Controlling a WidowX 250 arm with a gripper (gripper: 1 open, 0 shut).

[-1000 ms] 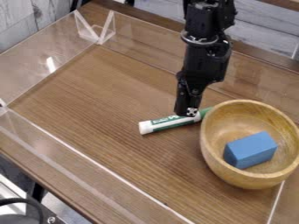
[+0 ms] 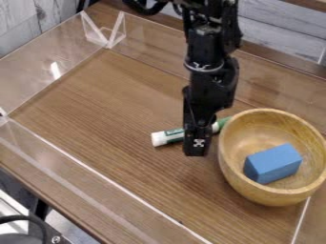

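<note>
My black gripper (image 2: 197, 140) points down just left of a wooden bowl (image 2: 265, 127), low over a white and green tube (image 2: 166, 137) that lies on the wooden table (image 2: 95, 119). The gripper partly hides the tube's middle, and its fingertips are dark and small, with nothing visible held between them. A blue block (image 2: 272, 164) sits inside the bowl.
The left and front of the table are clear. A clear plastic barrier runs along the left side, and a pale ledge lies at the back.
The arm has come forward and down toward the viewer, so the gripper now sits lower over the tube. The tube, bowl and block look unmoved.
</note>
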